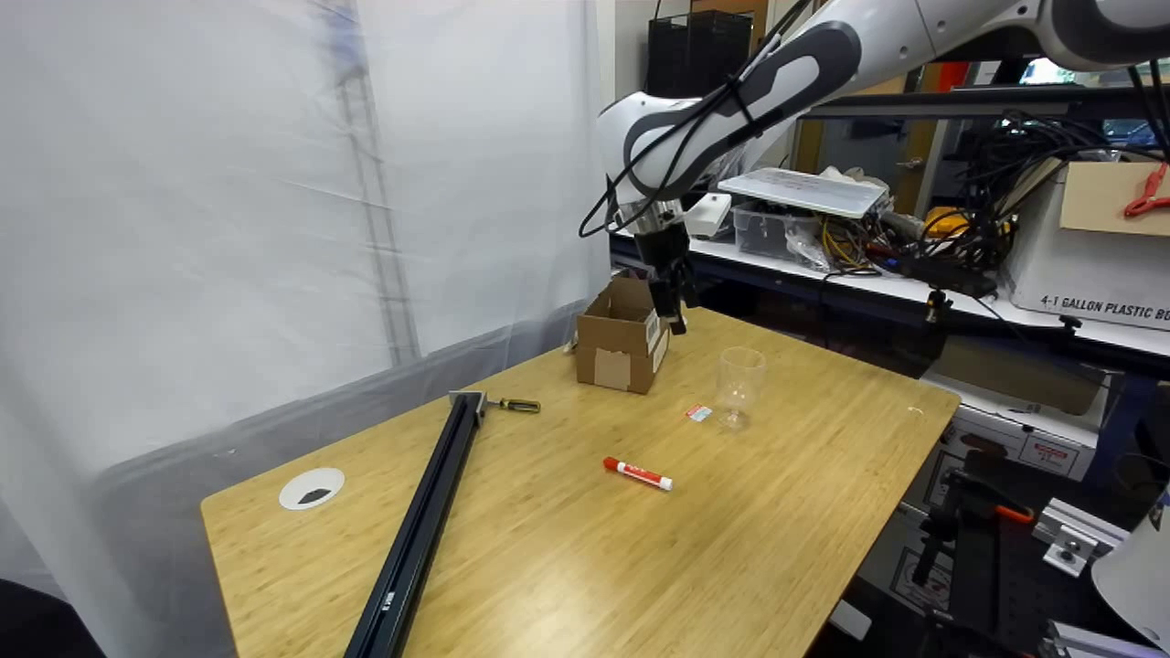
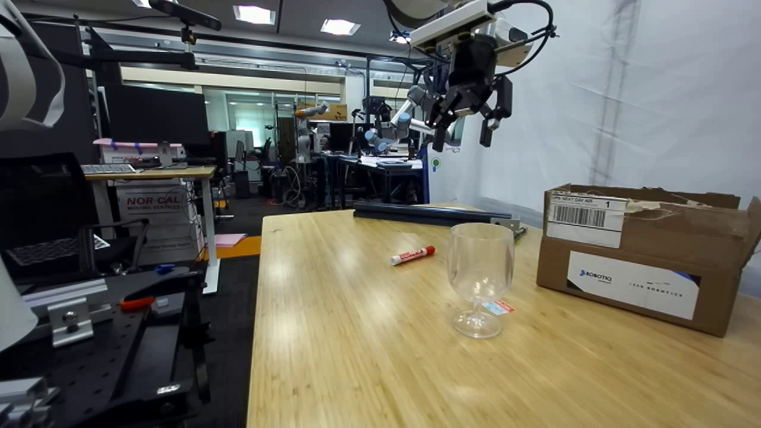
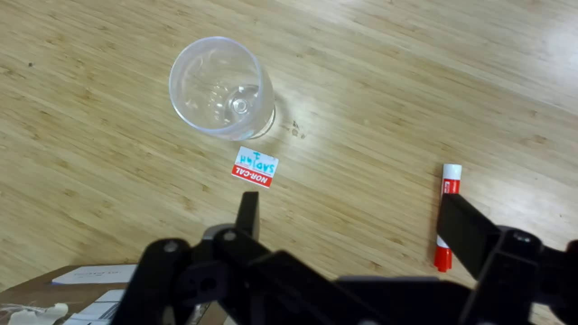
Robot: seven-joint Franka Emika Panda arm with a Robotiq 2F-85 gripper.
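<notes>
My gripper is open above the table, its two black fingers spread wide with nothing held between them. A red and white marker (image 3: 443, 254) lies on the wood, partly covered by the right finger in the wrist view; in exterior view 1 the marker (image 1: 638, 473) is on open table, well below and away from the gripper (image 1: 677, 318). The clear stemmed glass (image 3: 216, 89) stands upright, with a small red and white label (image 3: 255, 167) flat beside it. A brown cardboard box (image 2: 642, 246) with an open top sits near the gripper in exterior view 1.
A long black rail (image 1: 422, 521) lies along the far left part of the table, with a screwdriver (image 1: 515, 406) at its end. A shelf full of cables and bins runs behind the arm. Bare table (image 1: 702, 548) surrounds the marker.
</notes>
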